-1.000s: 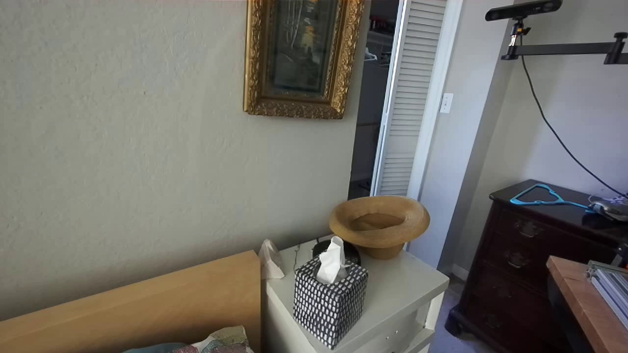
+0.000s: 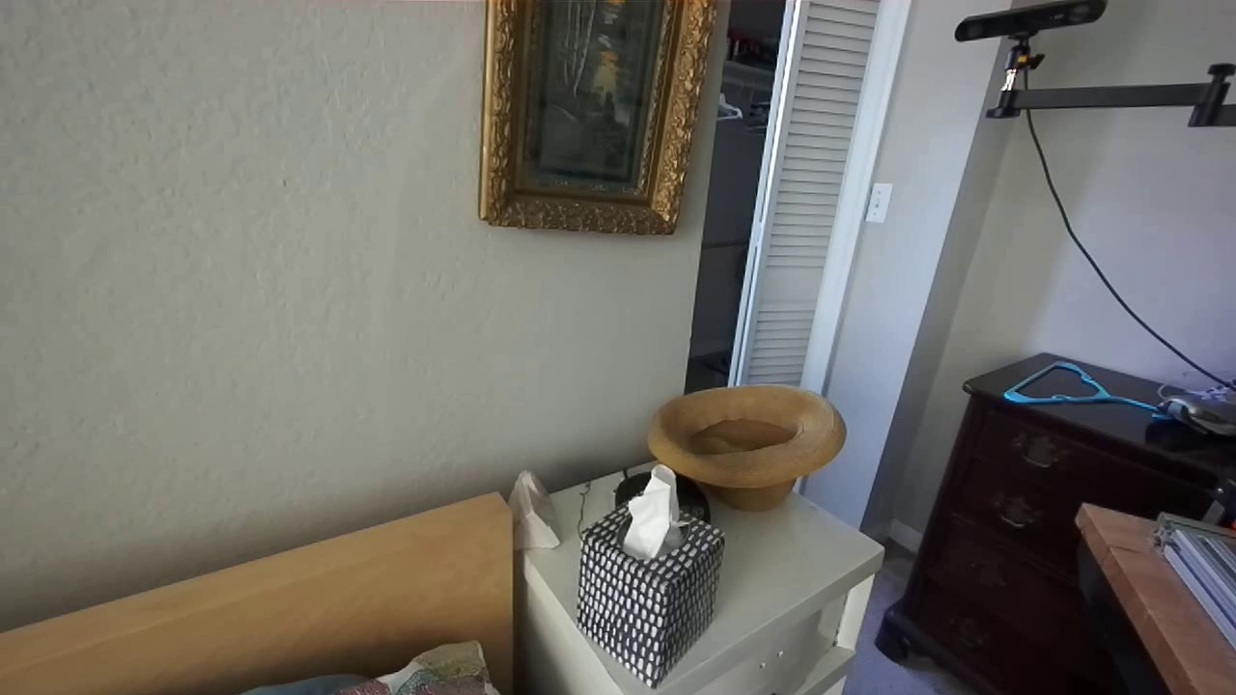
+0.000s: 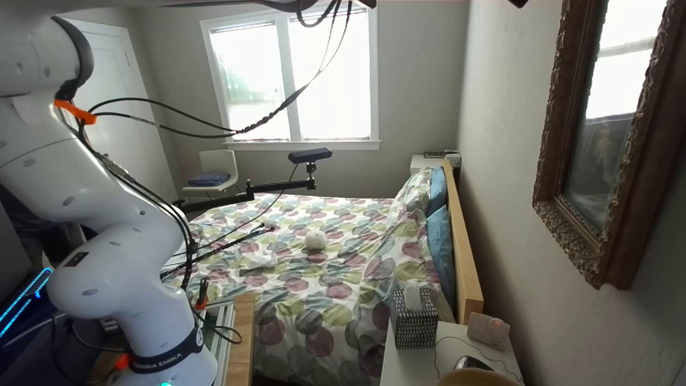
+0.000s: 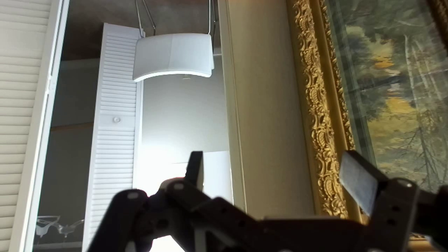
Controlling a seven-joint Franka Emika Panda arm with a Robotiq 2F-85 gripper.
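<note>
In the wrist view my gripper stands open, its two dark fingers wide apart with nothing between them. Behind it are the closet opening and the gilt-framed picture (image 4: 403, 96) on the wall. Neither exterior view shows the gripper; only the white arm appears, at the left of exterior view 2. On the white nightstand (image 2: 811, 556) sits a black-and-white tissue box (image 2: 651, 591) with a tissue sticking out of its top. A brown straw hat (image 2: 753, 438) rests upside down behind it, brim up, beside a small dark round object (image 2: 695, 498).
The wooden headboard (image 2: 382, 568) borders the nightstand. A pale wedge-shaped object (image 2: 532, 514) stands at the nightstand's back corner. A blue hanger (image 2: 1060, 384) lies on the dark dresser (image 2: 997, 510). The patterned bed (image 3: 308, 283) holds a round white object (image 3: 315, 240) and a camera arm (image 3: 257, 188) reaches over it.
</note>
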